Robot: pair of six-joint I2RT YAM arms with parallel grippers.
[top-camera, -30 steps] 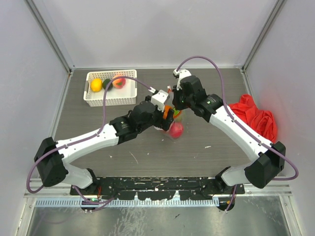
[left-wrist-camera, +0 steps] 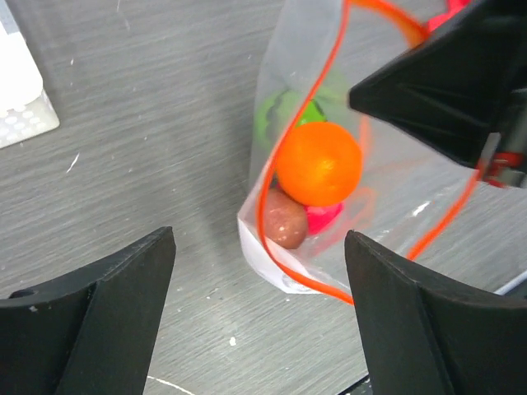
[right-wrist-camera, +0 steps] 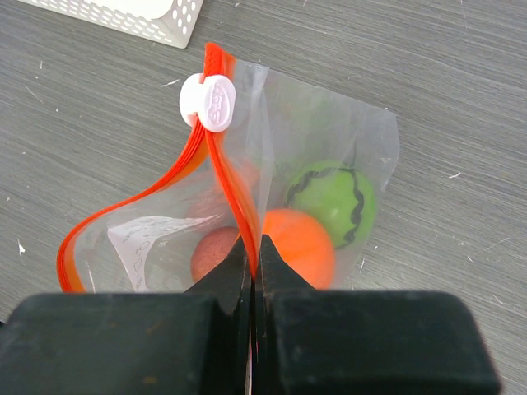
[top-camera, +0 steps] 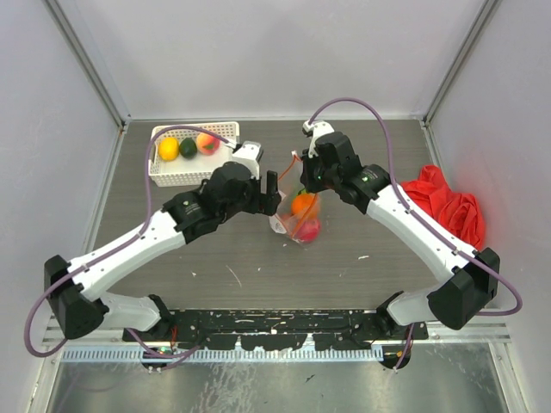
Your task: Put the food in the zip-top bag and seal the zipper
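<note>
The clear zip top bag (right-wrist-camera: 329,115) stands with its orange-edged mouth spread. Inside it lie an orange (left-wrist-camera: 319,164), a reddish-brown round fruit (left-wrist-camera: 285,220), a green striped fruit (right-wrist-camera: 336,202) and a pink-red item (top-camera: 307,230). My right gripper is shut on the orange rim of the bag. On the bag's left, my left gripper is open and empty, one finger close by the lower orange rim. A white slider (right-wrist-camera: 207,102) sits on the zipper in the right wrist view.
A white basket (top-camera: 176,175) at the back left holds a yellow fruit (top-camera: 168,149), a dark green avocado-like item (top-camera: 188,148) and a peach-coloured fruit (top-camera: 207,143). Red cloth (top-camera: 446,205) lies at the right wall. The front middle of the table is bare.
My left gripper has drawn back to the left from the bag's mouth, and the orange now shows lower in the bag, out of that gripper. The right arm holds its place.
</note>
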